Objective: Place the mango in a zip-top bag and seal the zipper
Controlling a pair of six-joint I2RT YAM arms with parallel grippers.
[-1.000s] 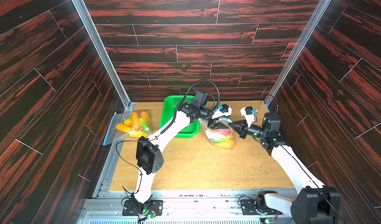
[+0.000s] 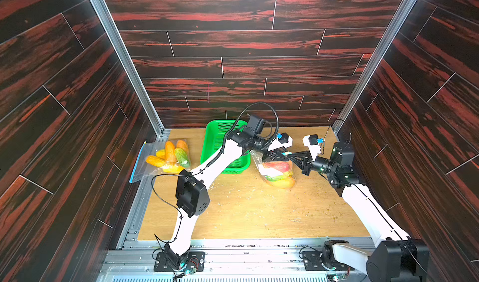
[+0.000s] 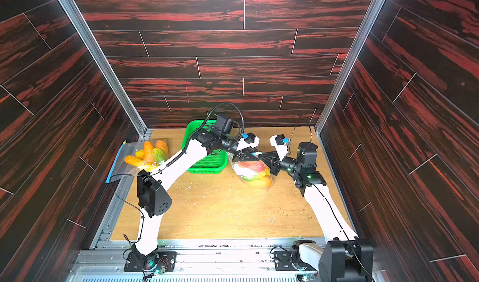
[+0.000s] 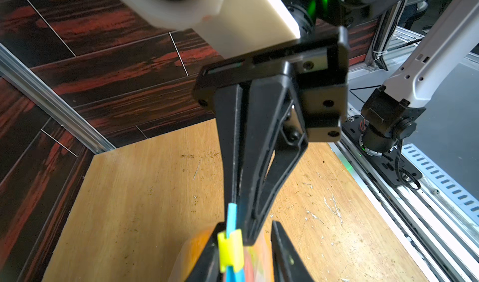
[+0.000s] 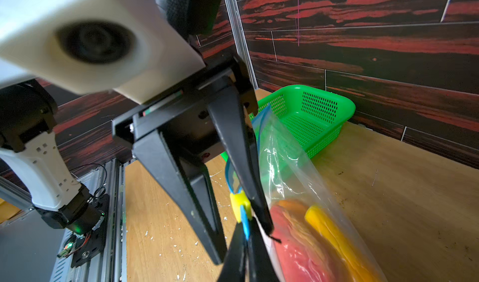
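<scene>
The clear zip top bag [image 2: 279, 174] rests on the table, holding red, green, yellow and orange mangoes [image 5: 299, 247]. Its blue zipper strip [image 4: 231, 217] carries a yellow slider [image 5: 240, 206]. My right gripper is shut at one end of the strip, its fingertips on the thin bag edge. Facing it closely, my left gripper is part open. The slider sits between its spread fingers, against one of them and apart from the other. In the top left view both grippers meet above the bag, hiding the slider.
Behind the left arm stands an empty-looking green basket [image 5: 314, 117]. At the far left lies another bag of mangoes [image 2: 168, 157] with a blue zipper edge. The front of the table [image 2: 249, 212] is clear apart from small scraps.
Over the last second my left gripper has edged rightward toward the right one, and less blue strip shows between them. The right arm has barely shifted; the bag remains about where it was.
</scene>
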